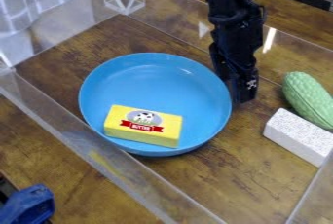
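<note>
My black gripper (237, 90) hangs down at the upper middle, its tip low beside the right rim of the blue plate (152, 82); whether it is open or shut is unclear. A yellow butter box (142, 127) lies in the front left of the plate. A green cabbage-like vegetable (307, 101) lies to the right of the gripper, and a white block (298, 136) lies in front of it.
The wooden surface (196, 189) is clear at the front middle and back left. Clear walls border it at the left and right. A blue object (26, 206) sits outside at the bottom left.
</note>
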